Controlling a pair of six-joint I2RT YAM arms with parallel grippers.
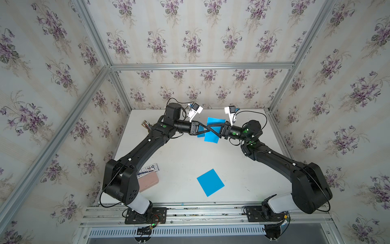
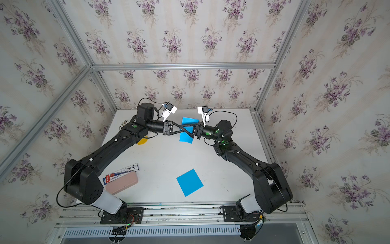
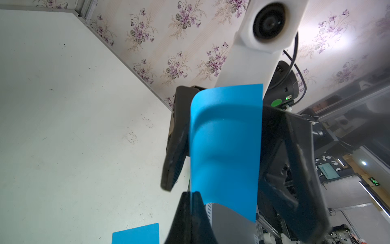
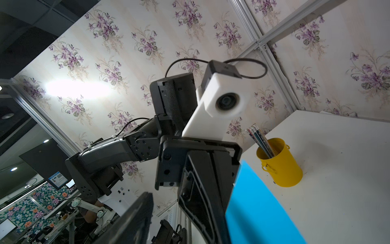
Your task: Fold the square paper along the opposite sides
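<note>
A blue paper point(image 1: 214, 132) point(image 3: 225, 142) hangs upright in the air between the two grippers, slightly curved. My left gripper is shut on its lower left edge. My right gripper point(image 1: 216, 130) faces it from the right, its fingers part open around or beside the sheet; in the right wrist view the paper point(image 4: 260, 211) stands at lower right, and whether it touches those fingers is unclear. A second flat blue square point(image 1: 210, 182) lies on the table near the front centre.
A yellow pen cup stands at the back left. A pink case point(image 2: 121, 182) and a white printed box point(image 2: 117, 172) lie at the front left. The rest of the white tabletop point(image 1: 162, 189) is largely clear.
</note>
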